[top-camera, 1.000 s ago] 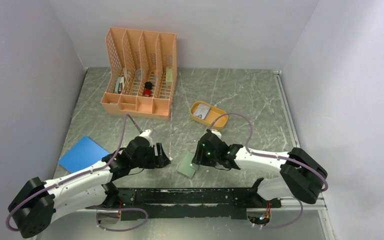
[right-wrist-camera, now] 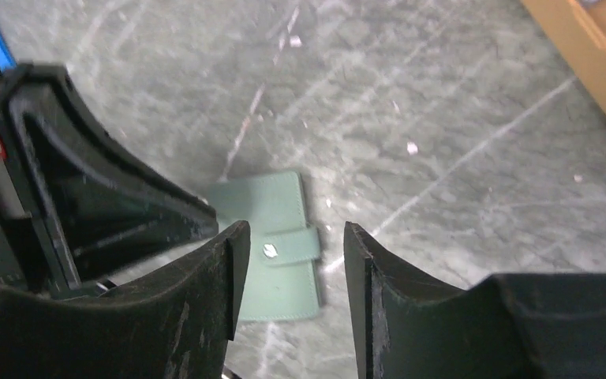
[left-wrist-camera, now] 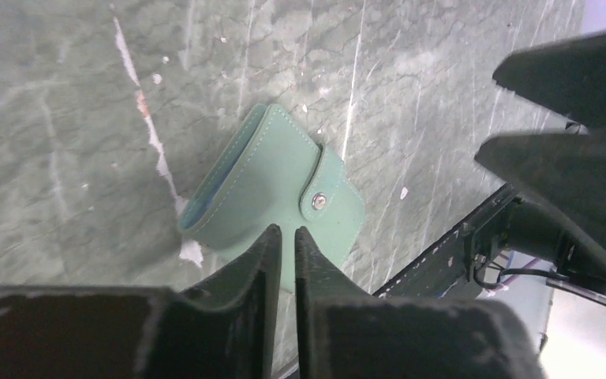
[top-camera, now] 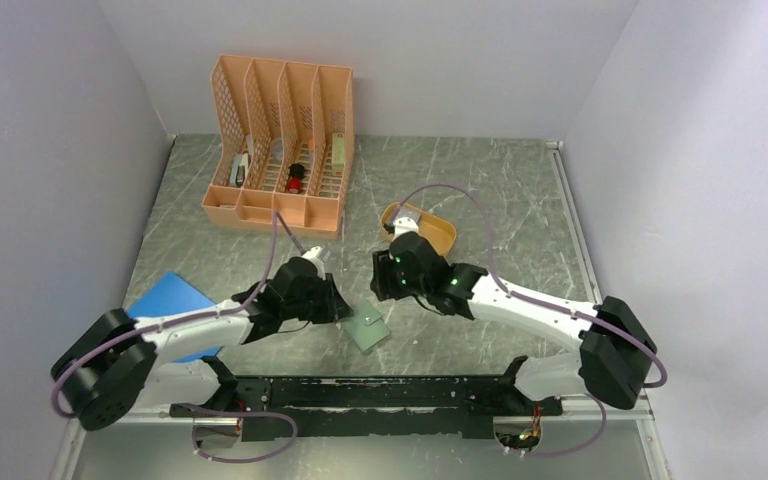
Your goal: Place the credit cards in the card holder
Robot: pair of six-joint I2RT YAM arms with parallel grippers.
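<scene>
The pale green card holder lies on the table between my two grippers. In the left wrist view the holder shows a snap flap and an open edge with a bluish strip inside; whether that is a card, I cannot tell. Slightly open and empty, my left gripper hovers over the holder's near side. My right gripper is open wider, above the holder, with nothing between its fingers. A bit of grey card shows in the orange tray, mostly hidden by the right arm.
The orange tray stands behind the right gripper. A peach divider rack with small items occupies the back left, and a blue sheet lies partly under the left arm. Right of the tray the table is bare.
The right gripper moved slightly to the left and away from the front edge. The holder has turned. My left gripper has moved right to the holder, its fingers narrowing.
</scene>
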